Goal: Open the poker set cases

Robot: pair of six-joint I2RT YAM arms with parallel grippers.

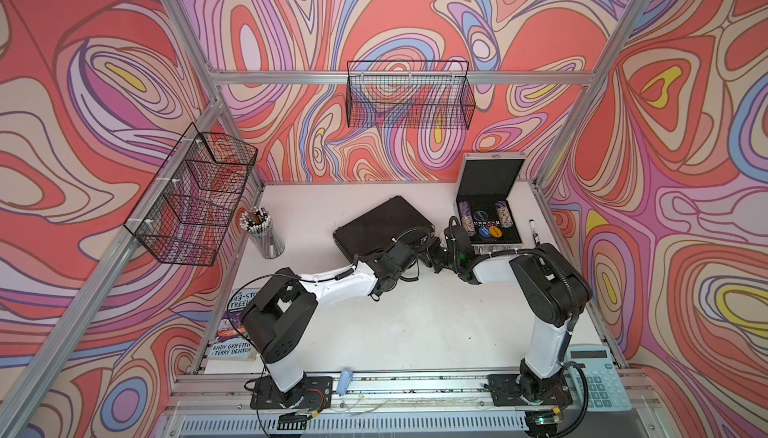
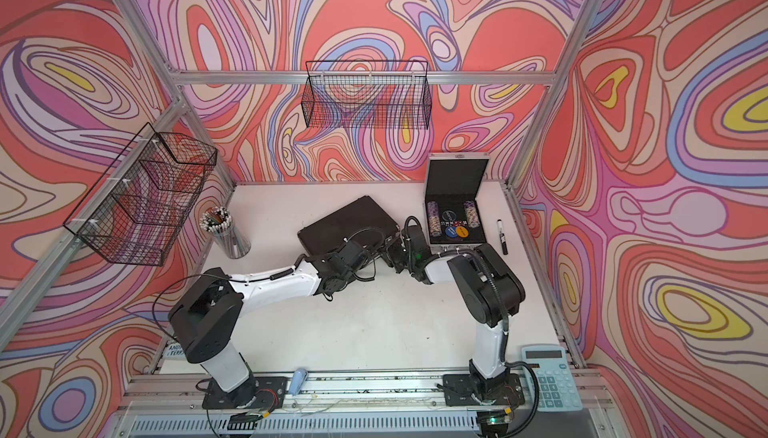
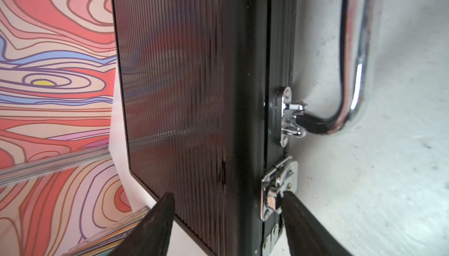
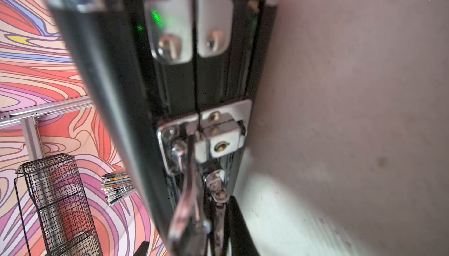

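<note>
A closed black case (image 1: 384, 227) lies angled in the middle of the table. In the left wrist view its near-left latch (image 3: 279, 190) shows beside the chrome handle (image 3: 354, 69). My left gripper is at the case's front edge, its fingers apart with the case between them. In the right wrist view the other latch (image 4: 204, 136) is in front of my right gripper, whose fingers close round the handle's near part. The second case (image 1: 489, 198) stands open at the back right, showing chips and dice.
The pen cup (image 1: 268, 234) stands at the left, with a book (image 1: 232, 338) partly hidden under my left arm. A marker (image 1: 534, 231) lies at the right. The front middle of the table is clear.
</note>
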